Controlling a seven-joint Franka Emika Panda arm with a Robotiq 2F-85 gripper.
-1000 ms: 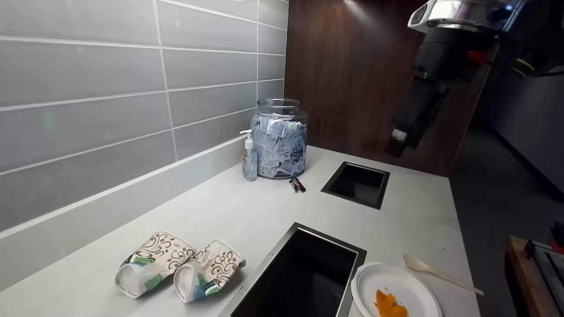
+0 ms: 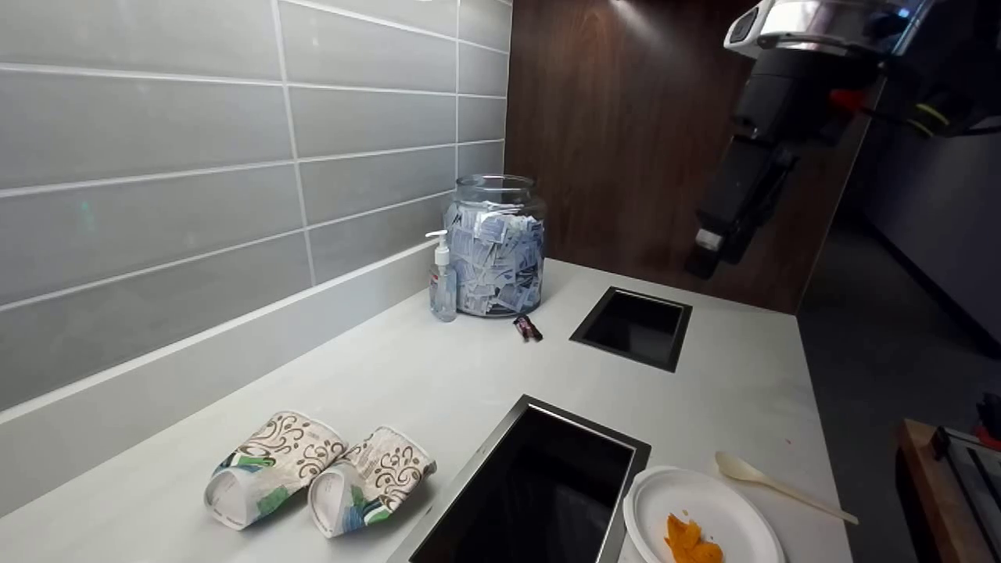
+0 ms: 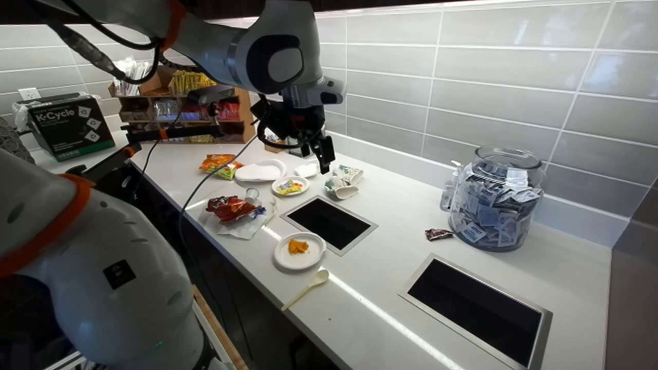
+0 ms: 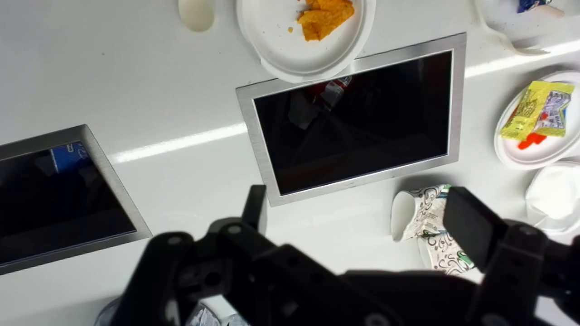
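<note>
My gripper hangs high above the counter, its two fingers spread wide with nothing between them. In the wrist view a dark rectangular opening with a metal frame [image 4: 353,130] lies beyond the fingertips. Two crumpled patterned paper cups [image 2: 277,460] lie on their sides by the wall; in the wrist view one finger partly covers the cups [image 4: 427,214]. A white plate [image 3: 280,254] with orange chips [image 3: 297,246] sits at the frame's edge, and a pale spoon [image 3: 308,289] lies beside it. Near the jar is a small dark wrapper [image 3: 438,234].
A large glass jar of packets [image 3: 498,206] and a pump bottle [image 2: 443,286] stand against the wall. A second framed opening [image 3: 475,311] lies near the counter's end. Plates, a red chip bag [image 3: 229,208] and a snack rack [image 3: 185,111] fill the far end.
</note>
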